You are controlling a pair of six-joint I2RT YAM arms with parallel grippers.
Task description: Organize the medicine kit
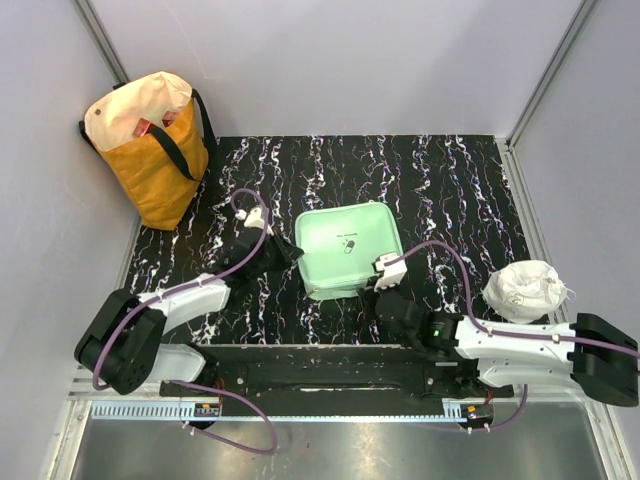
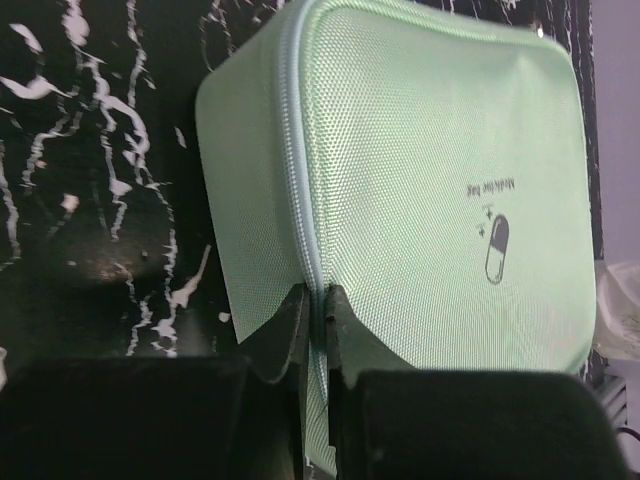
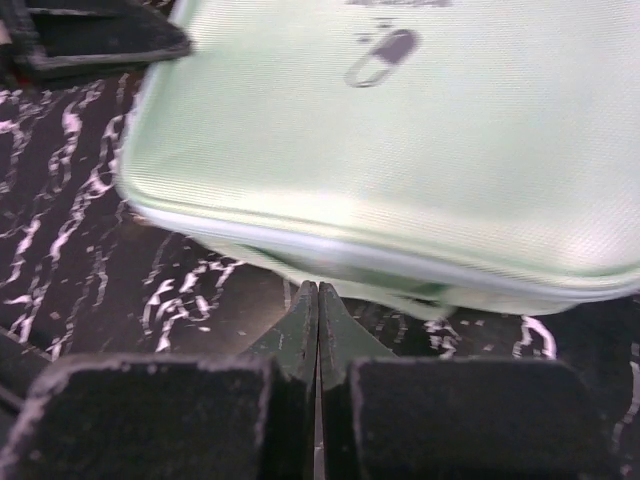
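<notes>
A mint-green medicine bag (image 1: 345, 240), printed with a pill capsule, lies on the black marble mat in the middle. My left gripper is shut on its left zipped edge, seen close in the left wrist view. My right gripper is shut, nothing showing between its fingertips, just in front of the bag's near edge, where a loose green flap shows beneath the pale zip.
An orange tote bag (image 1: 150, 165) with items inside stands at the back left. A white cloth bundle (image 1: 524, 292) lies at the right. The mat (image 1: 450, 180) is clear behind and right of the green bag.
</notes>
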